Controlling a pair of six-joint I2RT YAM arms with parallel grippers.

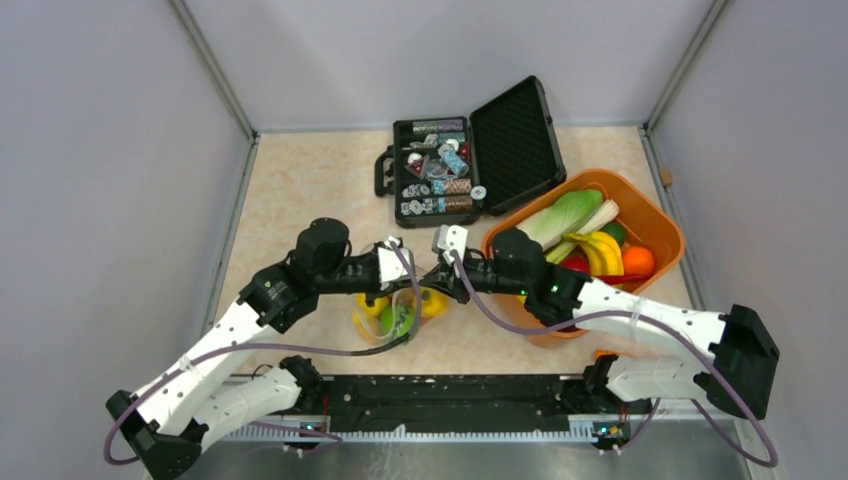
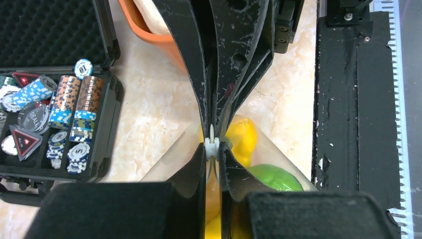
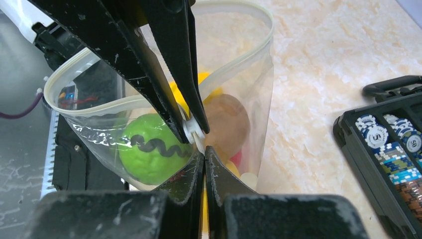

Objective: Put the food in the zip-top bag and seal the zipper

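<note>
The clear zip top bag [image 3: 261, 99] stands upright with food inside: a green piece with a dark squiggle [image 3: 152, 149], a brown round piece [image 3: 228, 119] and yellow pieces [image 2: 243, 137]. Most of its mouth gapes, rimmed by a whitish zip strip [image 3: 119, 103]. At one end of the mouth, my left gripper is shut on the small white zip slider [image 3: 193, 130]. Just beside it, the tips of my right gripper are shut on the thin zip edge. The two grippers nearly touch and hide part of the bag from above.
An orange bin [image 1: 655, 215] of toy produce stands to the right, close by the right arm. Behind the bag lies an open black case [image 1: 398, 160] of poker chips. The table's left side [image 1: 290, 190] is clear.
</note>
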